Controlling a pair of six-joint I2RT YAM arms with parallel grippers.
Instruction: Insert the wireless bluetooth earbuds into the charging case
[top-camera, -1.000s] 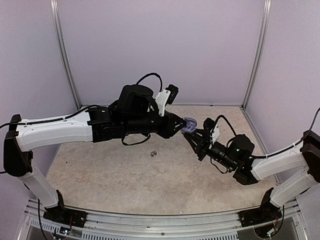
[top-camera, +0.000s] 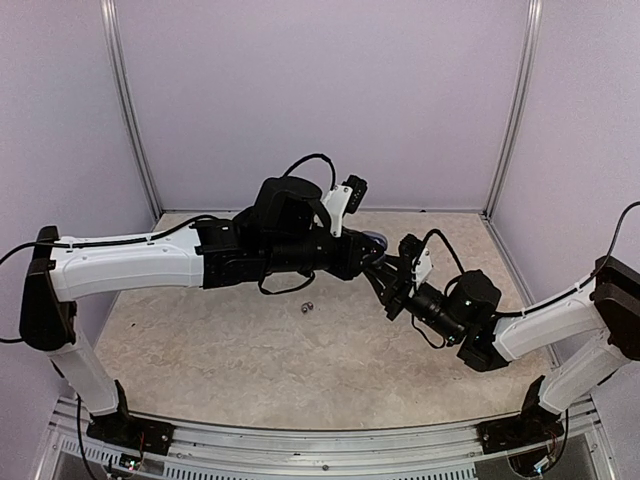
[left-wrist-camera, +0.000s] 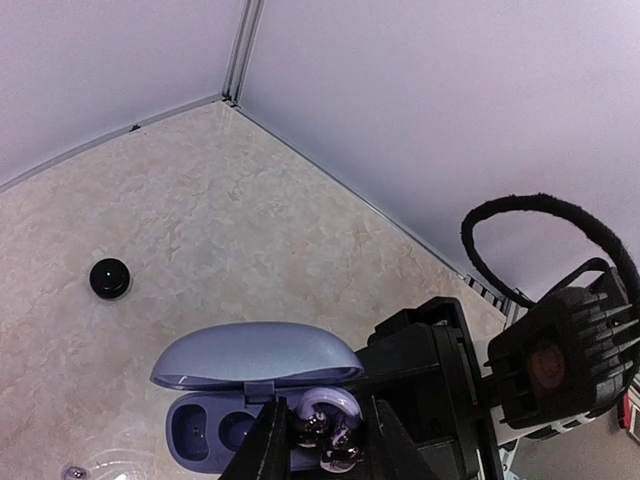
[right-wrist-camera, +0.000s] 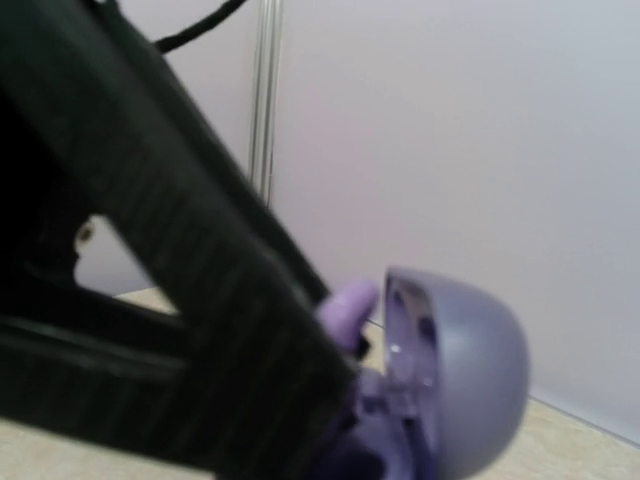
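Note:
A purple charging case (left-wrist-camera: 255, 355) has its lid raised, its lower edge hidden by my left fingers. My right gripper (top-camera: 376, 277) is shut on the case from the right side. My left gripper is shut on a shiny purple clip earbud (left-wrist-camera: 330, 402), over the right half of the case; whether it sits in its wells is hidden. Two wells (left-wrist-camera: 190, 430) on the left half look empty. From the right wrist view, the earbud (right-wrist-camera: 347, 312) shows beside the open lid (right-wrist-camera: 480, 370), at the tip of the dark left fingers (right-wrist-camera: 250, 350).
Another small earbud (top-camera: 307, 307) lies on the table, left of the case; the left wrist view catches it (left-wrist-camera: 75, 472) at the lower left. A black round knob (left-wrist-camera: 110, 278) stands farther off. The front of the table (top-camera: 290, 370) is clear.
My left gripper has moved right and slightly down, up against the case, covering more of it. The right gripper has shifted slightly left with the case.

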